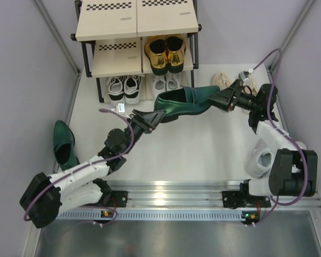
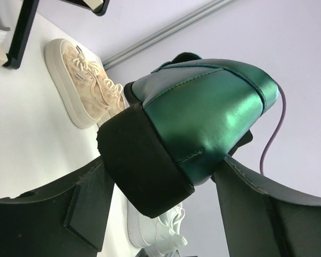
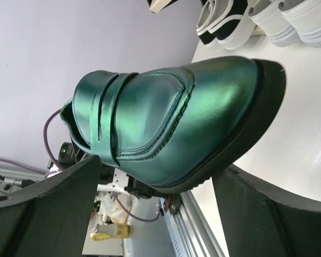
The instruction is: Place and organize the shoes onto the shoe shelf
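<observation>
A shiny green loafer [image 1: 184, 104] is held in mid-air between both grippers, in front of the shelf [image 1: 112, 64]. My left gripper [image 1: 153, 120] is at its heel end; in the left wrist view the heel [image 2: 144, 160] sits between the fingers. My right gripper [image 1: 227, 97] is at the other end, with the toe [image 3: 230, 118] between its fingers. Whether either is closed tight on the shoe is unclear. A second green loafer [image 1: 64, 144] lies at the far left.
Gold shoes [image 1: 165, 53] sit on the middle shelf level, white sneakers [image 1: 125, 85] on the bottom. Beige sneakers [image 2: 77, 85] lie right of the shelf, white shoes [image 1: 259, 160] at the right edge. The central floor is clear.
</observation>
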